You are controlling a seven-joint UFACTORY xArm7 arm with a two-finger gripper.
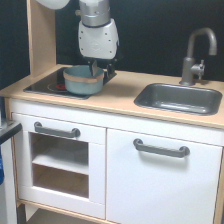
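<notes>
A blue-grey pot (82, 86) with a brownish band around its upper outside stands on the dark hob at the left of the play kitchen's counter. My gripper (100, 71), dark-fingered below a white hand, points down at the right part of the pot's rim. The fingers are small and dark against the background. Whether they are apart, closed or touching the rim cannot be made out.
The black hob (45, 86) lies beneath the pot, with a wooden upright (42, 35) to its left. A grey sink (180, 97) with a tall faucet (193, 58) is at the right. Bare wooden counter (122, 88) lies between hob and sink.
</notes>
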